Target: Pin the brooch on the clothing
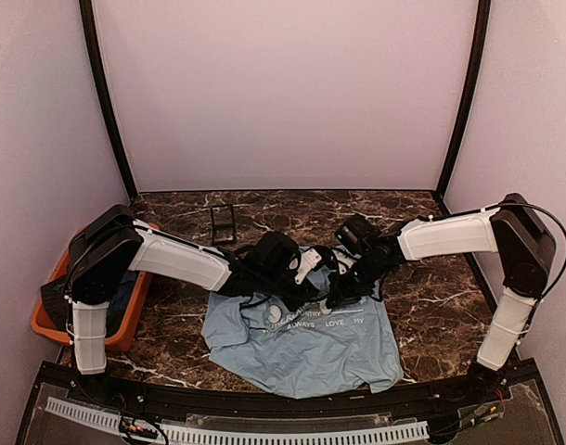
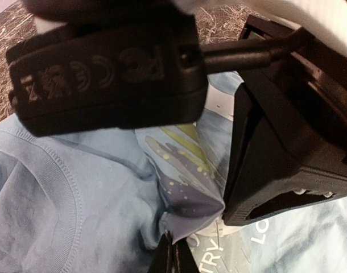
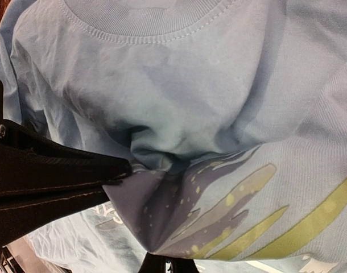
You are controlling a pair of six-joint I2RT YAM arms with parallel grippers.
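Observation:
A light-blue printed T-shirt [image 1: 292, 357] lies spread on the dark marble table, both grippers meeting over its printed chest. In the left wrist view, my left gripper is shut at the lower edge, at a pulled-up fold of printed fabric [image 2: 185, 199]. The other arm's dark housing stands just right of that fold. My right gripper is shut at the lower tip of the same raised fold in the right wrist view; the left gripper's dark body reaches in from the left. I cannot make out the brooch.
An orange bin [image 1: 125, 329] with dark contents stands at the far left. A small black frame [image 1: 223, 224] lies behind the left arm. Bare marble table shows right of the shirt and at the back, with walls on three sides.

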